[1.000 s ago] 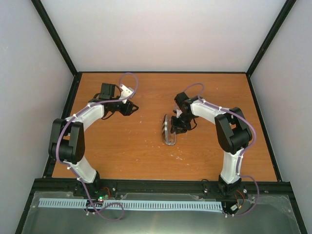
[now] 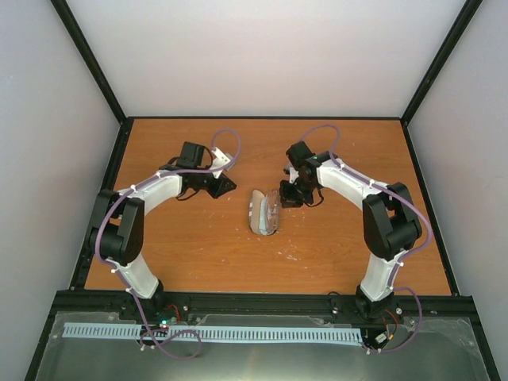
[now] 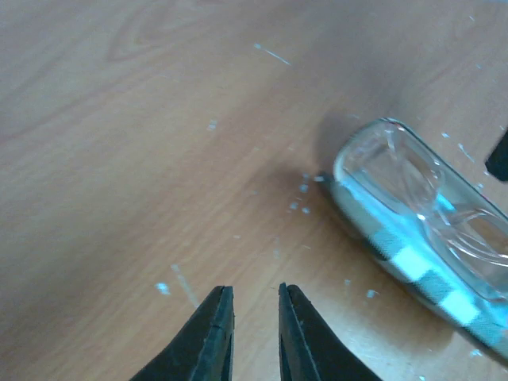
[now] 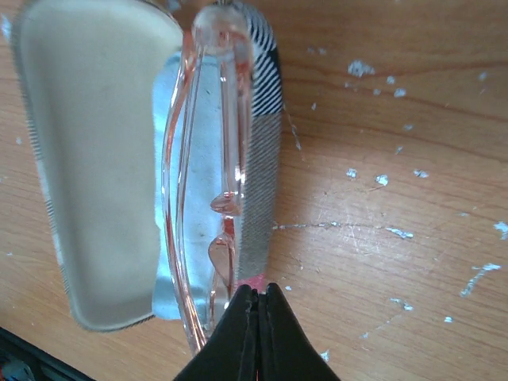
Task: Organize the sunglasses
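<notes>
An open glasses case [image 2: 258, 212] lies mid-table, its empty cream half [image 4: 99, 182] on the left. In the other half, clear pink-tinted glasses rest with a light blue cloth; the left wrist view shows this half [image 3: 429, 254] at the right. My right gripper [image 2: 287, 198] is at the case's right side, shut, its tips [image 4: 260, 305] by the glasses' near end, nothing seen between them. My left gripper [image 2: 226, 184] hangs up and left of the case, part open, with nothing between its fingertips.
The wooden table [image 2: 182, 254] is otherwise clear around the case, apart from small pale scuffs and flecks. A dark frame edge [image 4: 36, 365] borders it. Purple cables loop over both arms.
My left gripper has moved right, toward the case. The case has shifted left and spread wider open. My right gripper has moved up and slightly toward the back.
</notes>
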